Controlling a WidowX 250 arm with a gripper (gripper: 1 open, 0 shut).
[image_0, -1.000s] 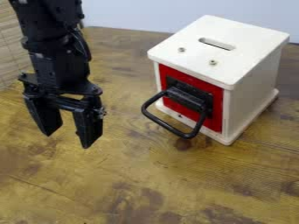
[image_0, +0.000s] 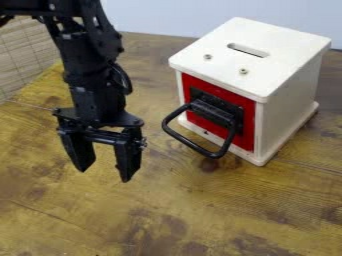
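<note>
My black gripper (image_0: 104, 158) hangs over the wooden table at the left, fingers apart and pointing down, nothing between them. To its right stands a white box (image_0: 287, 95) with a slot and two small bolts on top. Its red front (image_0: 201, 84) carries a black fitting with a black loop handle (image_0: 201, 148) sticking out toward the lower left, apart from the gripper.
The wooden table (image_0: 174, 215) is bare across the front and between gripper and box. A pale wall runs along the back, and a woven panel (image_0: 27, 70) is at the far left.
The gripper has shifted right, toward the box, over the last second, still open. The box and its handle have not moved.
</note>
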